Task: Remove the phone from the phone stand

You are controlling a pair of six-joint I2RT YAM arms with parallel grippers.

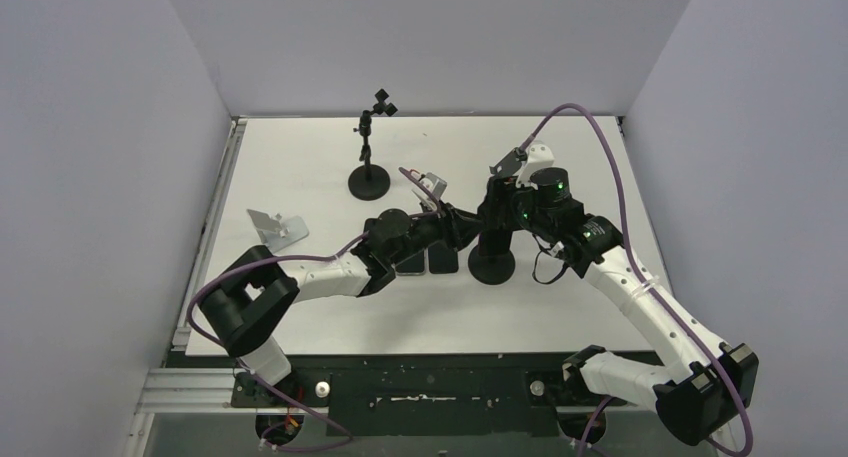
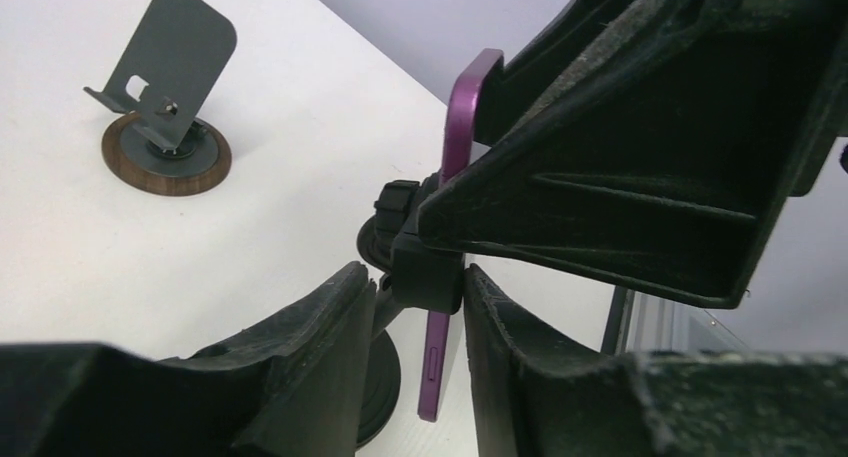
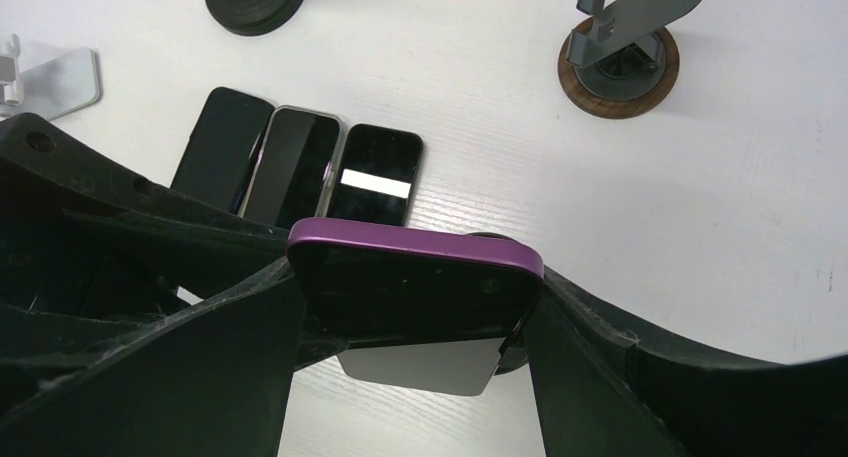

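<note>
A purple-edged phone (image 3: 415, 235) sits upright in a black stand whose round base (image 1: 491, 268) is right of the table's middle. In the right wrist view, my right gripper has a finger against each long side of the phone. The left wrist view shows the phone (image 2: 433, 365) edge-on, passing behind the stand's black block (image 2: 425, 274). My left gripper straddles that block with parted fingers; a small gap shows on its left side, while the right finger lies close to it. From above, both grippers largely hide the phone and the stand's upper part.
Several dark phones (image 3: 380, 167) lie flat left of the stand. Behind them stands a jointed holder (image 1: 369, 181); a wooden-based stand (image 3: 618, 97) and a white folding stand (image 1: 285, 234) are also around. The table front is clear.
</note>
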